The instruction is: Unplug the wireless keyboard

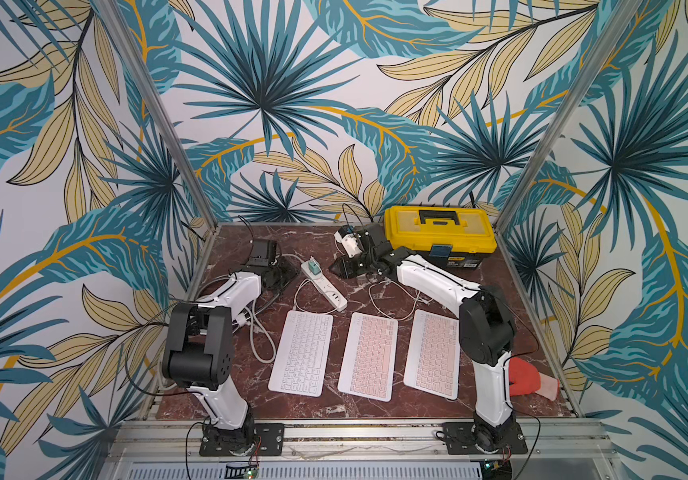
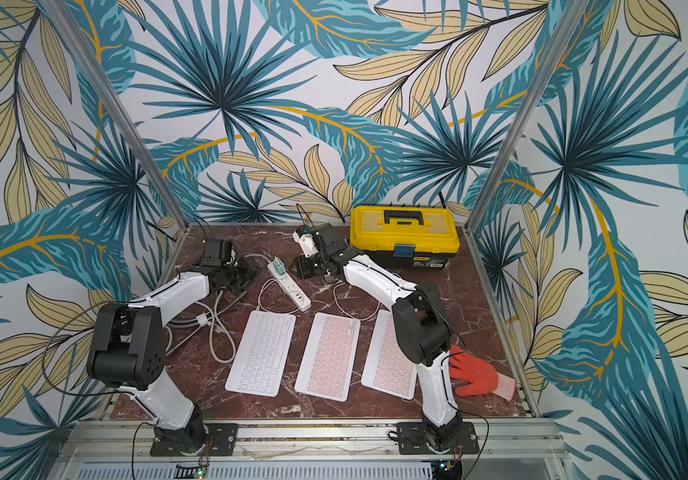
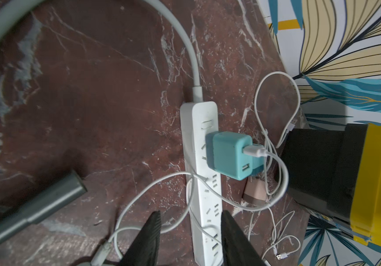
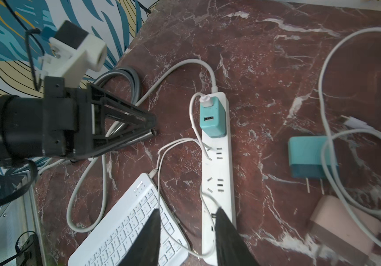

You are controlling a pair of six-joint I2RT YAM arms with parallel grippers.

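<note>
A white keyboard (image 1: 300, 352) lies at the left of two pink ones, a cable running from its top end toward the white power strip (image 4: 217, 168). A teal charger (image 3: 230, 155) sits in the strip, a white plug (image 3: 254, 150) in its port. My left gripper stands open, fingers empty, left of the strip; the charger is ahead of its fingertips in the left wrist view. My right gripper is open and empty, right of the strip, with the strip and charger in its view.
A loose teal charger (image 4: 312, 157), a pink block (image 4: 341, 223) and loose cables lie right of the strip. A yellow toolbox (image 2: 403, 232) stands at the back right, a red glove (image 2: 475, 372) at the front right. Grey cables lie at the left.
</note>
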